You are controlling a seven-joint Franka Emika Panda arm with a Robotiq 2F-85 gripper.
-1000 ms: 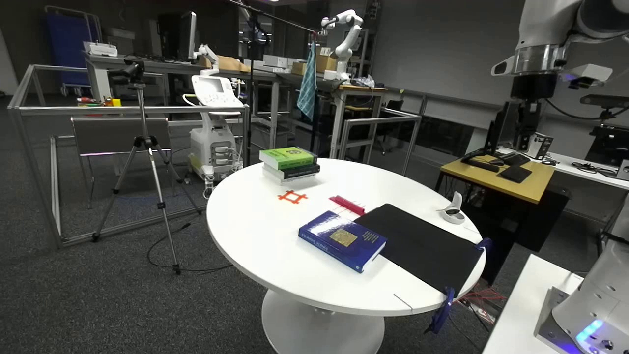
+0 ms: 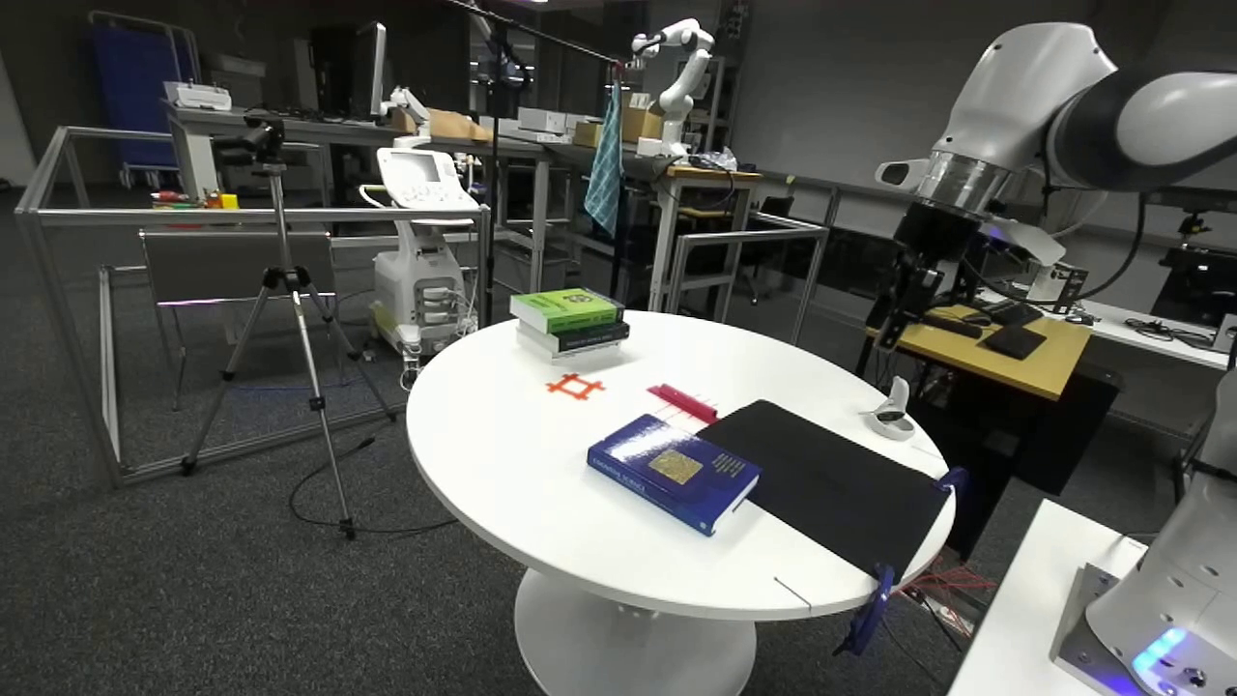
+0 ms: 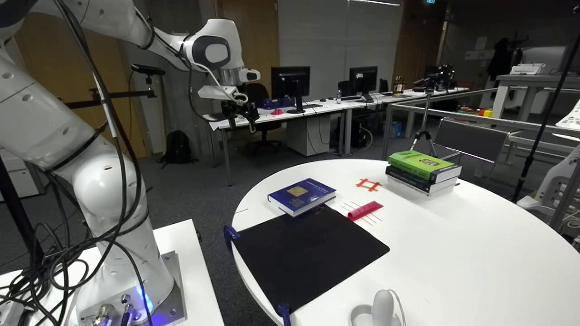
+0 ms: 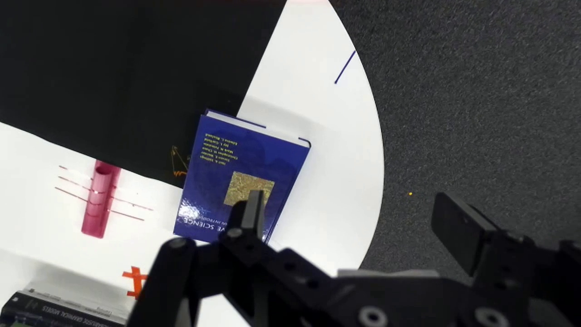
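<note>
A thick blue book [image 2: 675, 470] lies flat on the round white table [image 2: 499, 429], one edge over or against the black mat [image 2: 835, 481]. High above the table, well clear of the book, hangs my gripper [image 3: 243, 126]. In the wrist view the gripper stands open, its two fingers wide apart and nothing between them. One finger [image 4: 253, 212] covers part of the book's cover in that view. Farther back on the table, a green book [image 2: 565, 308] tops a stack with a black book [image 2: 591, 336] beneath it.
A pink-red tube-like piece [image 3: 365, 210] lies beside the mat, across thin drawn lines. Orange tape [image 3: 369, 184] marks a spot near the stack. A white handheld controller [image 3: 382, 309] sits at the table's side. Blue clamps [image 2: 870, 609] grip the mat's edge.
My arm has swung leftward over the table side in exterior view 1, and the gripper has come lower and tilted. Books, tube and mat have stayed put.
</note>
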